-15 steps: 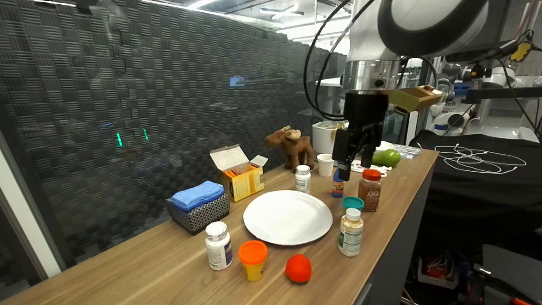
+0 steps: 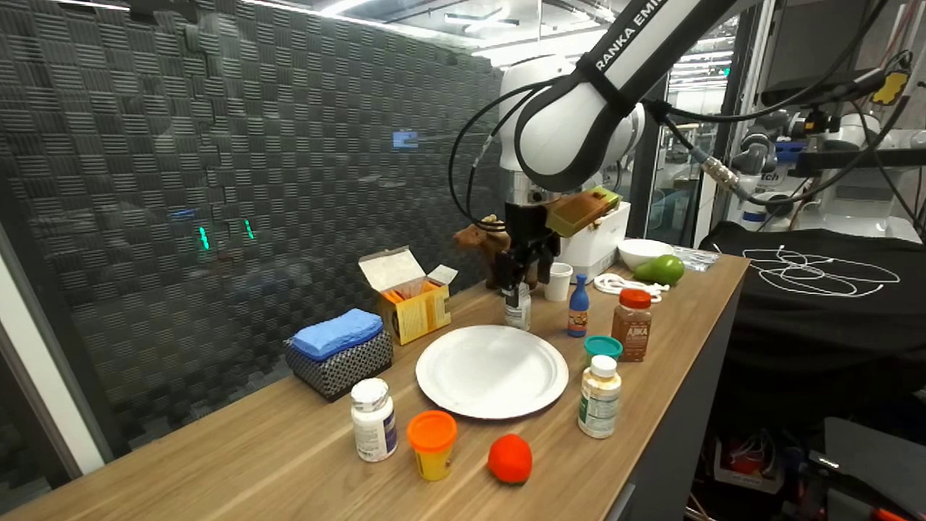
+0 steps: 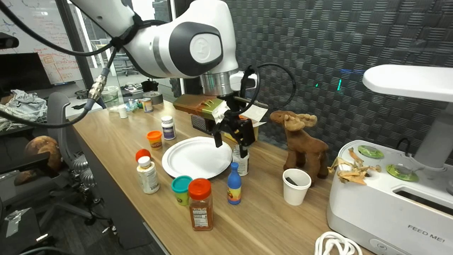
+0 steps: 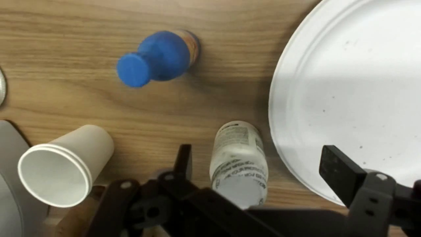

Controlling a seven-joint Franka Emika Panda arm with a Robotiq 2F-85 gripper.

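Note:
My gripper is open, its two black fingers spread wide with nothing held between them. Below the gap stands a small white bottle (image 4: 238,158) with a printed label and seal, upright beside the plate; its lower end is partly covered by the gripper in the wrist view. The white plate (image 3: 202,158) lies flat and empty apart from small specks. In exterior view 1 the gripper hangs over the bottle's cap and hides it. A blue bottle (image 4: 163,57) stands a short way off, and a white paper cup (image 4: 65,168) is on the other side of the fingers.
A red-capped spice jar (image 3: 200,204), a teal-lidded tub (image 3: 181,189) and a white-capped bottle (image 3: 147,175) line the front edge. Behind stand a plush moose (image 3: 303,142) and a white planter (image 3: 382,199). A yellow box (image 2: 414,304) is at the wall side.
The arm has swung towards the wall and away from above the blue bottle and spice jar, bringing the gripper over the small white bottle. The objects on the table stay put.

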